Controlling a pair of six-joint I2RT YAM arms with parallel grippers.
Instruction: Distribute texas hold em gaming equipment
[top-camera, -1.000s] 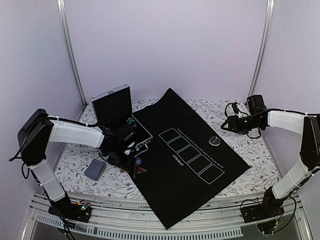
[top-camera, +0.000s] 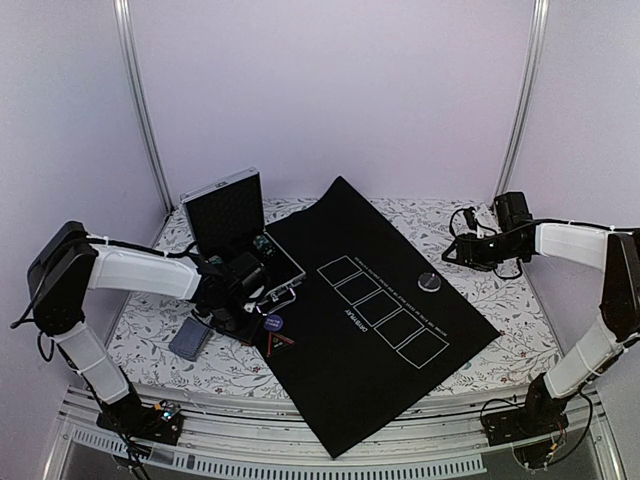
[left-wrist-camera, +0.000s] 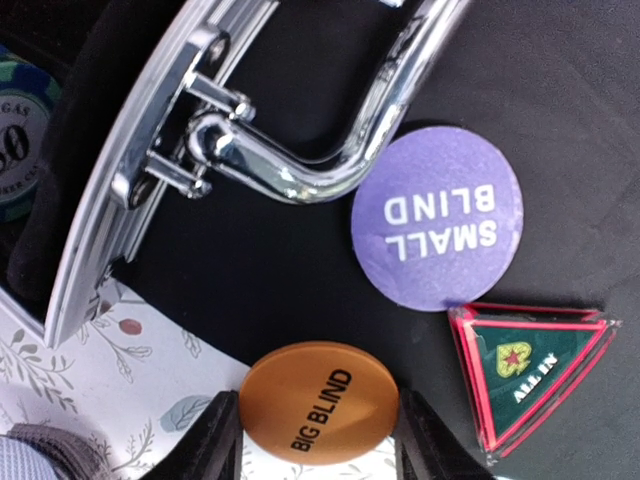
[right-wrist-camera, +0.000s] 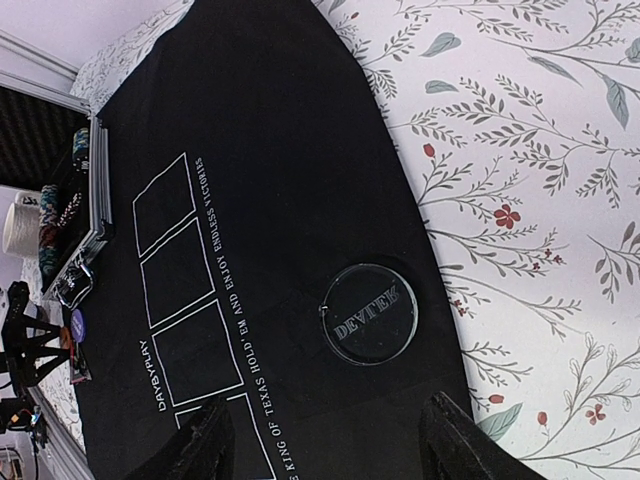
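My left gripper has its fingers either side of the orange BIG BLIND disc (left-wrist-camera: 318, 395) beside the open chip case (top-camera: 225, 215); whether they grip it is unclear. The purple SMALL BLIND disc (left-wrist-camera: 436, 220) and green triangular ALL IN marker (left-wrist-camera: 520, 365) lie beside it on the black mat (left-wrist-camera: 560, 180). A clear DEVTEK disc (right-wrist-camera: 368, 313) lies on the mat's right part. My right gripper is above the right side, fingers apart, nothing between them.
A grey-blue block (top-camera: 189, 338) lies on the floral surface at front left. The mat's centre, with its printed card boxes (top-camera: 380, 310), is clear, as is the floral surface at right.
My left gripper and arm have shifted very slightly left and toward the front. The right arm looks almost still.
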